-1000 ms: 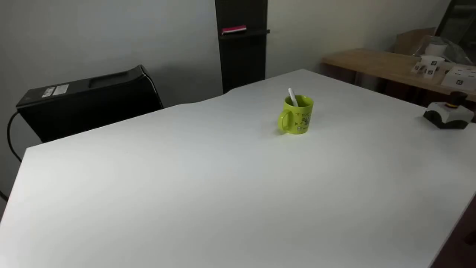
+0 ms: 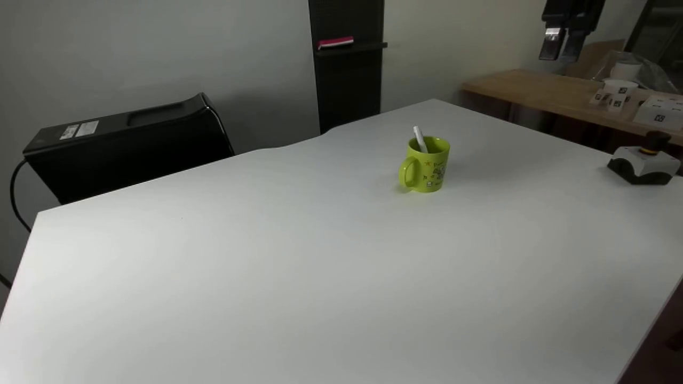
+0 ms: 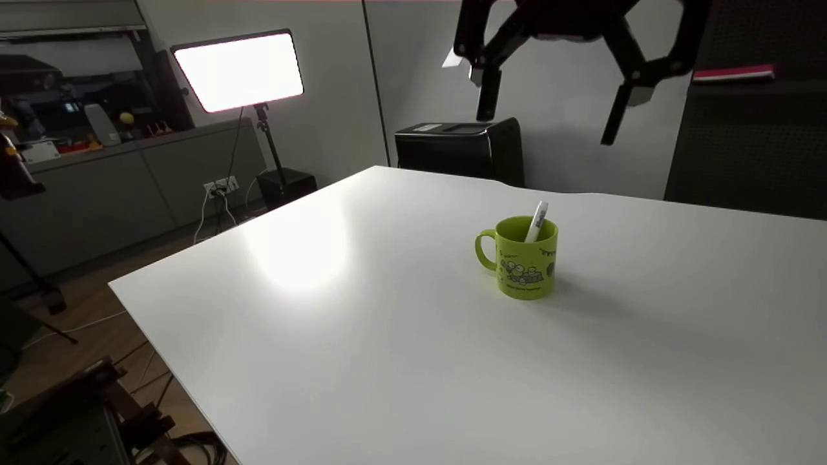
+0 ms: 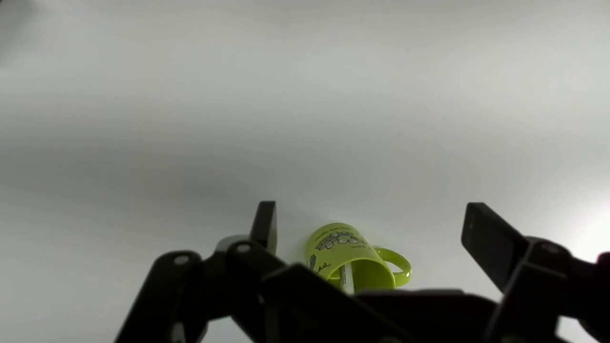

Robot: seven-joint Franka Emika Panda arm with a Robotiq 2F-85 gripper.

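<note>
A lime-green mug (image 2: 430, 172) stands upright on the white table, its handle toward the left in both exterior views. Leaning inside it is a white marker (image 3: 536, 222), one end poking above the rim. High over the table my gripper (image 3: 548, 128) hangs open, fingers wide apart and nothing between them. Exterior view 1 shows only the tips of the gripper (image 2: 560, 50) at the upper right, well clear of the mug. From the wrist, the mug (image 4: 343, 245) appears at the bottom, partly hidden by the gripper's own linkage; the marker (image 4: 346, 277) shows inside its mouth.
The white table (image 2: 243, 275) is otherwise broadly bare. A black-and-white object (image 2: 642, 163) sits at its right edge. A black bin-like box (image 2: 128, 144) stands behind the table, and a wooden side table (image 2: 531, 93) with white items is at the back right.
My gripper has come into exterior view 1 at the upper right, where it was out of sight a second ago. The mug and marker have stayed where they were.
</note>
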